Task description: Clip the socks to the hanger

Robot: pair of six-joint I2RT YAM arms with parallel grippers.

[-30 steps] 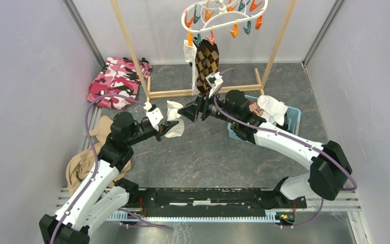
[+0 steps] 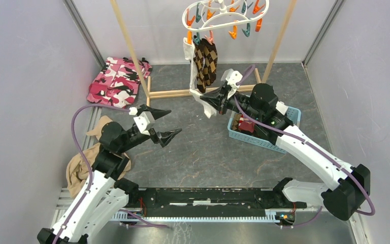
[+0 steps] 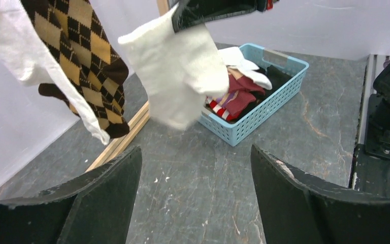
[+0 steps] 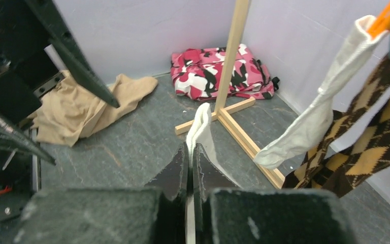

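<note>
My right gripper is shut on the top of a white sock (image 4: 201,124), which dangles below its fingertips. In the left wrist view that white sock (image 3: 183,71) hangs blurred in mid-air. My left gripper (image 2: 175,122) stands open to its left, nothing between its fingers. The oval white hanger (image 2: 227,23) with orange, teal and pink clips is at the top. From its front clips hang another white sock (image 4: 312,122) and brown argyle socks (image 2: 204,63).
A blue basket (image 3: 236,134) holding more socks stands at the right. Wooden posts (image 2: 283,40) and a floor bar (image 2: 170,94) frame the hanger. Camouflage cloth (image 2: 116,84) and tan cloth (image 2: 75,170) lie at the left. The middle floor is clear.
The white sock has left the left gripper, which is now open and a little farther left. My right gripper has carried it right and toward the hanger.
</note>
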